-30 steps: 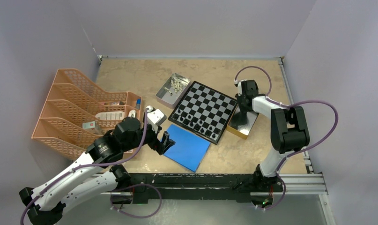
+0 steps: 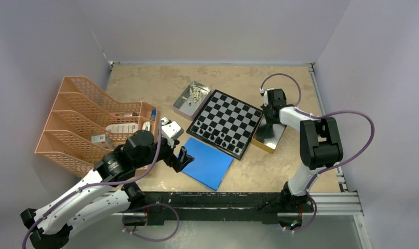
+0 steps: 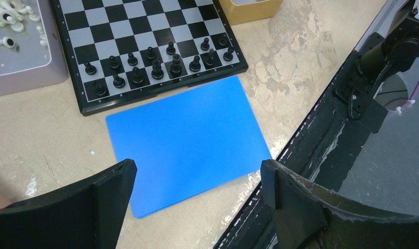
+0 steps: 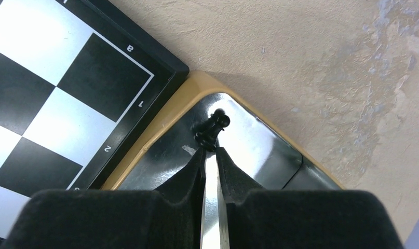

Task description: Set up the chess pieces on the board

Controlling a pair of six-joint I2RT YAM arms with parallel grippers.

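The chessboard [image 2: 225, 116] has two rows of black pieces [image 3: 176, 66] standing along its near side. A grey box [image 2: 184, 105] with white pieces [image 3: 10, 15] lies left of it. At the right, my right gripper is down in the yellow box [image 4: 160, 127], its fingertips together at a black piece [image 4: 212, 129] lying in the box corner; whether it grips that piece is hard to tell. My left gripper hangs open near the blue mat [image 3: 186, 140], with nothing between its fingers.
An orange organiser [image 2: 75, 119] fills the table's left side, next to the left arm. Bare table lies behind the board and in front of the yellow box. Walls enclose the back and sides.
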